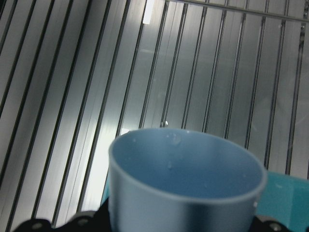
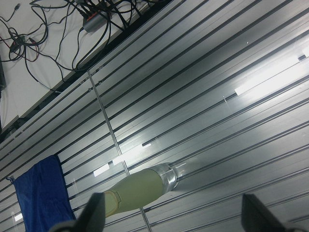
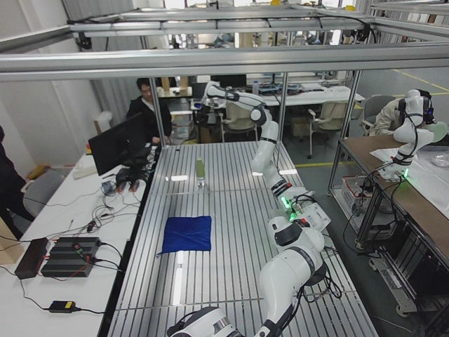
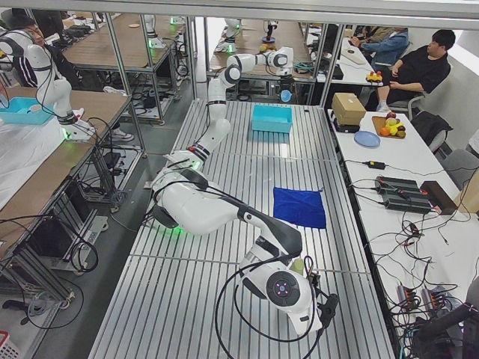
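In the left wrist view, my left gripper is shut on a light-blue cup (image 1: 186, 169), above a teal bin (image 1: 277, 198); in the camera right view the cup (image 4: 285, 96) hangs at the table's far end, over the bin (image 4: 272, 120). My right gripper stands open above the table, nothing between its fingers. In the right wrist view a pale-green bottle with a clear end (image 2: 140, 188) stands upright below it, and a blue cloth (image 2: 38, 188) lies at lower left.
The slatted metal table (image 3: 196, 274) has broad bare areas. A side desk (image 4: 397, 247) holds cables, power units, a cardboard box (image 4: 348, 108), a plate (image 4: 367, 139) and a fruit board. An aluminium frame (image 3: 224, 60) stands overhead.
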